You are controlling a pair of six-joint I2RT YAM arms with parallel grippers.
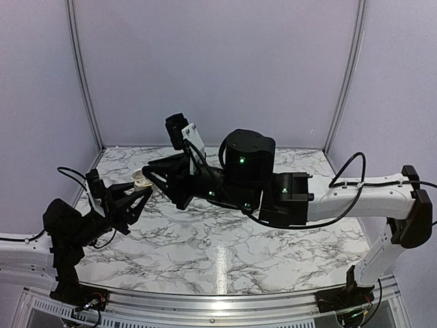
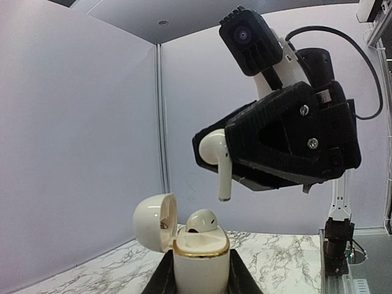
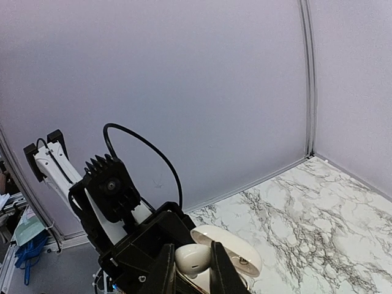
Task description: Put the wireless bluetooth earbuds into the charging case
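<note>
My left gripper is shut on the white charging case (image 2: 201, 248), whose lid (image 2: 149, 222) stands open to the left in its wrist view. The rounded head of one earbud (image 2: 202, 220) shows in the case's top. Above and to the right of the case, my right gripper (image 1: 151, 176) is shut on another white earbud (image 2: 224, 171), its stem pointing down. A gap separates that stem from the case. In the right wrist view, the held earbud's head (image 3: 193, 258) sits between the fingers and covers part of the case.
The right arm (image 1: 287, 198) stretches across the middle above the marble tabletop (image 1: 205, 266). Bare table shows in front of it. Pale walls (image 1: 218, 68) enclose the back and sides.
</note>
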